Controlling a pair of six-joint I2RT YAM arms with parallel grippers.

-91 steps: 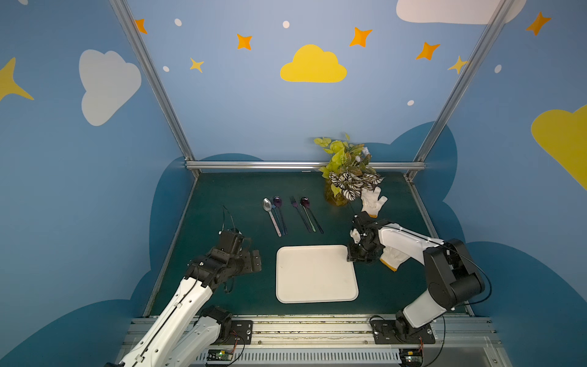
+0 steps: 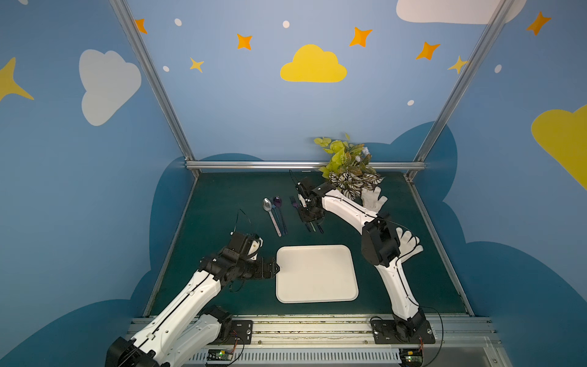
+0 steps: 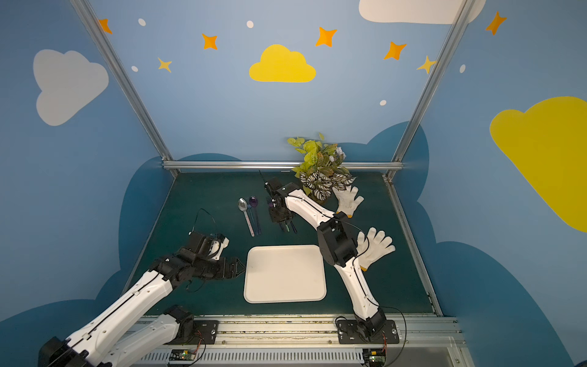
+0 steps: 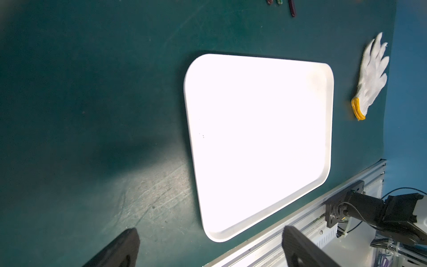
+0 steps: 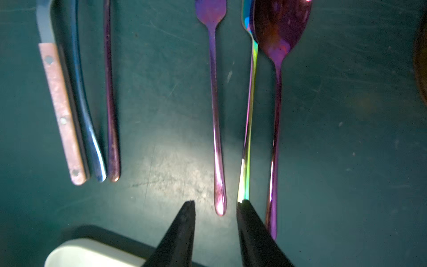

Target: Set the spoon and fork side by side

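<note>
In the right wrist view a purple fork (image 5: 214,89) lies with its handle toward me; the tips of its tines are out of frame. A purple spoon (image 5: 281,26) lies to its right, its bowl overlapping a rainbow-coloured utensil (image 5: 250,106) between them. My right gripper hangs above the table with its fingers part open, the fork's handle end showing between the fingertips, not clasped. From above, the right arm hides much of this group. My left gripper stands open and empty at the tray's left side.
A white tray (image 2: 316,274) lies at the front. To the left are a silver spoon (image 2: 267,205) with a light handle and a dark spoon (image 2: 277,200) with another handle between. White gloves (image 3: 374,246) and a potted plant (image 3: 318,165) occupy the right and back.
My right arm has swung from the tray's right side, back and left, to over the fork group. My left gripper has shifted slightly right, toward the tray. The utensils look unmoved where visible.
</note>
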